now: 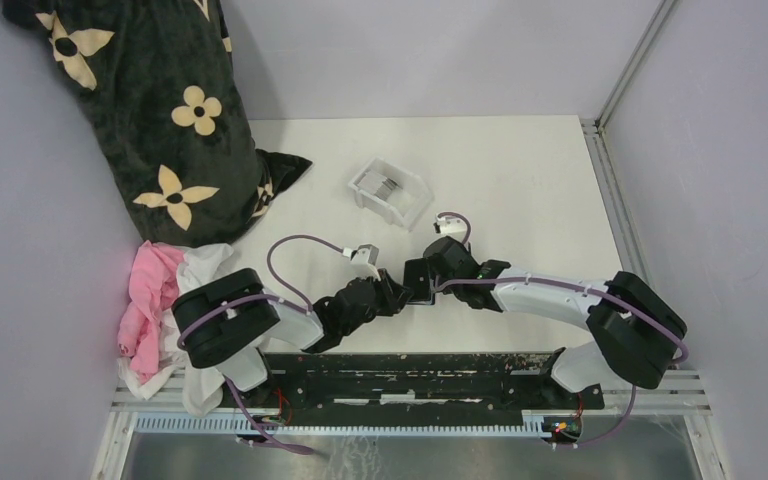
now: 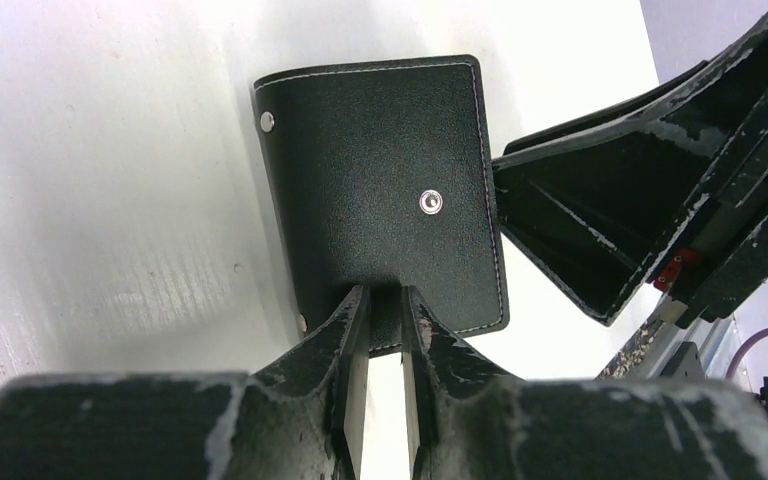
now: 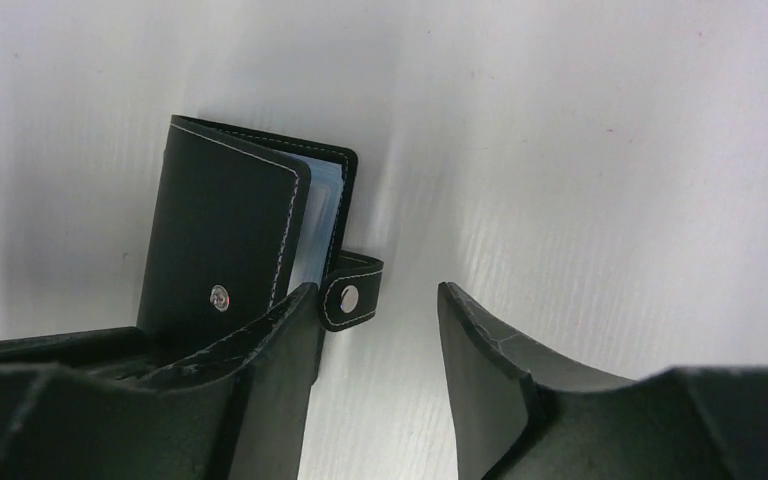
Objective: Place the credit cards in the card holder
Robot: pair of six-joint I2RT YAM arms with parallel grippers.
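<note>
The black card holder (image 1: 419, 280) lies flat on the table between my two grippers, its cover (image 2: 380, 170) folded over. Clear sleeves (image 3: 321, 220) show along its parted side. My left gripper is almost closed, its fingertips over the cover near one edge; a narrow gap shows between them, and nothing visibly pinched. My right gripper is partly open at the snap side, one finger against the small strap tab (image 3: 348, 296), with the tab inside the gap. Grey-white cards (image 1: 376, 186) appear to lie in the white tray (image 1: 404, 212).
The white tray stands behind the holder. Table (image 1: 530, 180) to the back right is bare. A dark flowered cloth (image 1: 150, 120) hangs at the left, above pink and white cloths (image 1: 148, 290). The two arms reach close to each other at the holder.
</note>
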